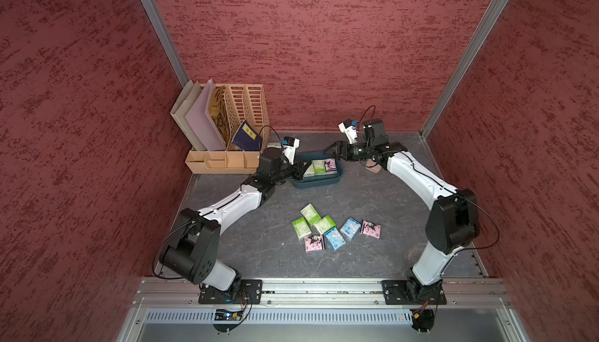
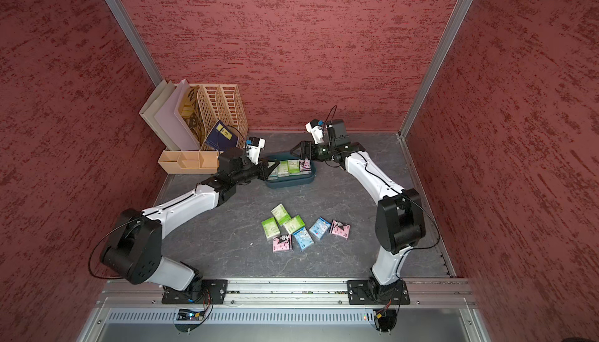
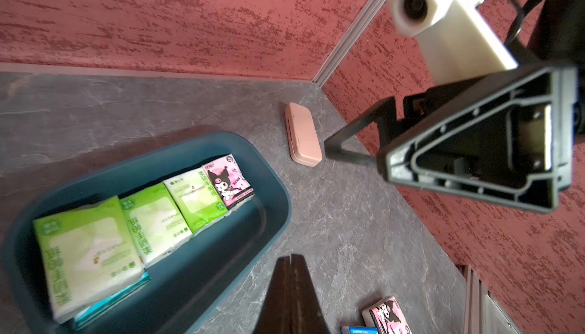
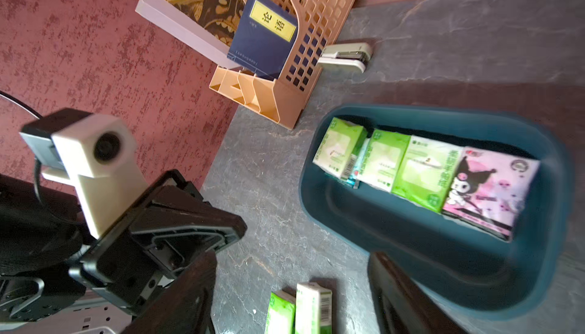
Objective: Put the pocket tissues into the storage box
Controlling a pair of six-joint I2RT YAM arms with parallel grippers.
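In the left wrist view the teal storage box (image 3: 274, 212) holds green-and-white tissue packs (image 3: 155, 218) in a row and a pink pack (image 3: 228, 178) at the right end. A blue-edged pack shows under the leftmost green one. My left gripper is shut, nothing visible between its fingers; from above it hangs over the box's left end. My right gripper stands open and empty by the box's right end. Loose packs lie on the table: green ones (image 1: 310, 214), blue ones (image 1: 350, 228) and pink ones (image 1: 370, 229).
A tan desk organizer (image 1: 215, 162) with folders and a dark blue book (image 1: 247, 136) stands at the back left. A stapler (image 4: 345, 55) lies near it, and a pink case (image 3: 303, 134) lies right of the box. The table's right front is bare.
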